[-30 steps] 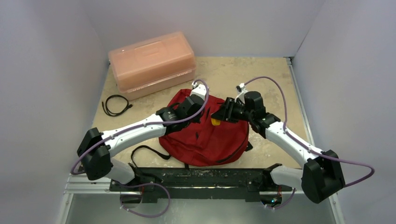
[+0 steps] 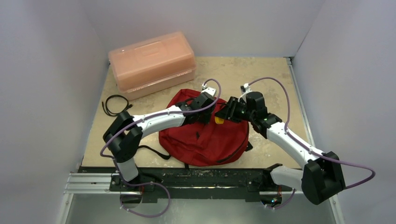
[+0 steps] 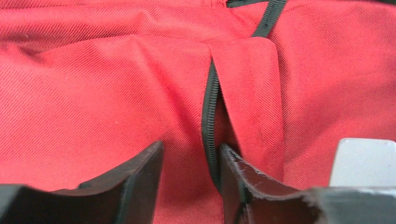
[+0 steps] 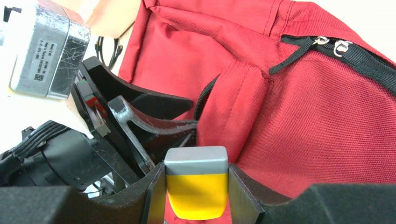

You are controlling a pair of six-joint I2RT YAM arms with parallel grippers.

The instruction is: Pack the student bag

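The red bag (image 2: 201,147) lies flat on the table, with a black-zipped pocket slit (image 3: 211,116) across its face. My left gripper hovers at that slit with its fingers apart; the right-hand finger (image 3: 238,172) overlaps the zipper edge, and whether it reaches under the flap (image 3: 259,102) I cannot tell. A yellow object with a grey end (image 4: 197,196) is clamped in my right gripper, above the bag just right of the left gripper. A pale grey corner (image 3: 364,163) shows at the right of the left wrist view.
Behind the bag stands a translucent orange box (image 2: 154,63). A coiled black cable (image 2: 116,106) lies on the left, and a black strap (image 2: 154,150) trails from the bag. Table space (image 2: 275,74) at the back right is clear. Both grippers are very close together.
My left arm has moved to the right across the bag, closer to the right gripper. The right gripper has shifted slightly to the right, still with the yellow object.
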